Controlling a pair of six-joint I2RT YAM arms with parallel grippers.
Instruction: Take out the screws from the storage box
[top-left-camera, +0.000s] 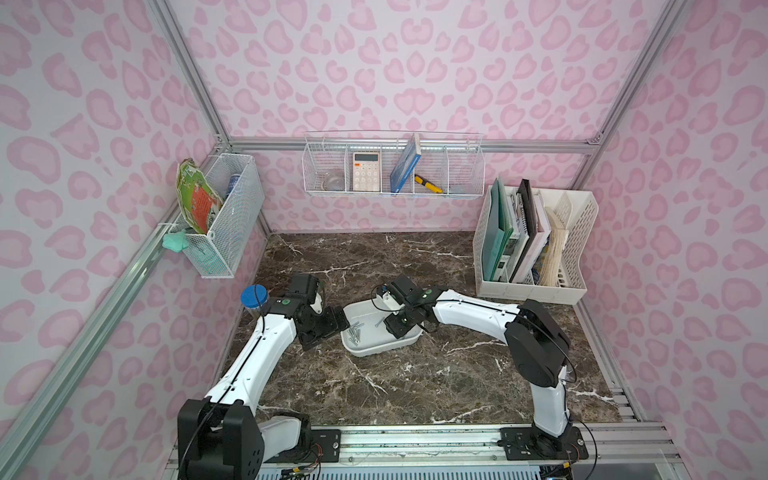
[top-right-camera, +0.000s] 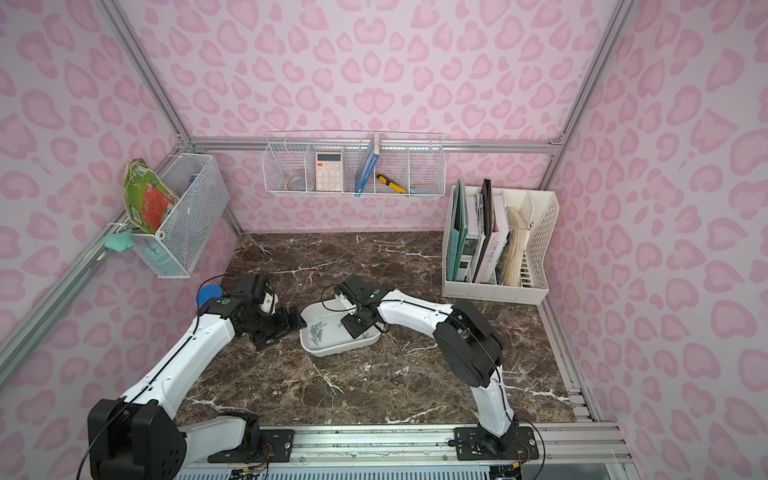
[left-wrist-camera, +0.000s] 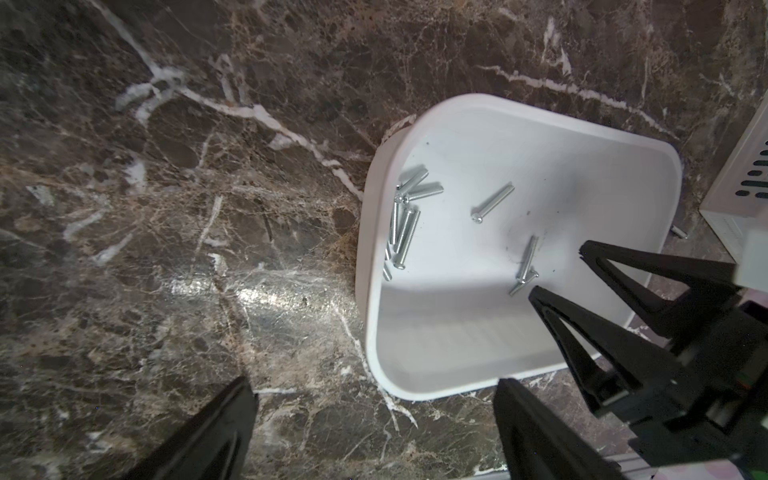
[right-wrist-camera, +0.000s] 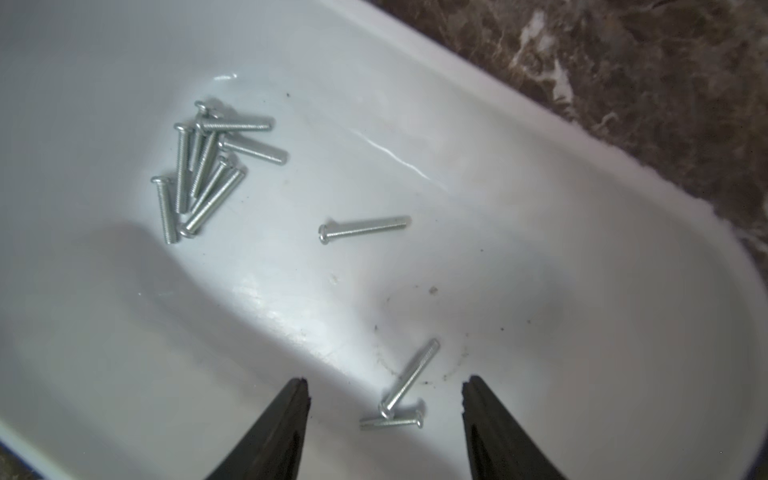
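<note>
The white storage box (left-wrist-camera: 488, 336) lies on the marble table with silver screws inside: several piled at its left end (right-wrist-camera: 204, 176), a lone screw (right-wrist-camera: 364, 228) near the middle, two screws (right-wrist-camera: 408, 380) crossing near the right end. My right gripper is over the box with its open fingers either side of those two screws, holding nothing; in the left wrist view its black fingers reach in from the right. My left gripper stands open beside the box's left end, empty, as the top views also show.
A white file holder (top-left-camera: 528, 292) with folders stands at back right. A blue-lidded jar (top-left-camera: 254, 296) stands left of my left arm. Wire baskets (top-left-camera: 392, 192) hang on the walls. The table behind and in front of the box is mostly clear.
</note>
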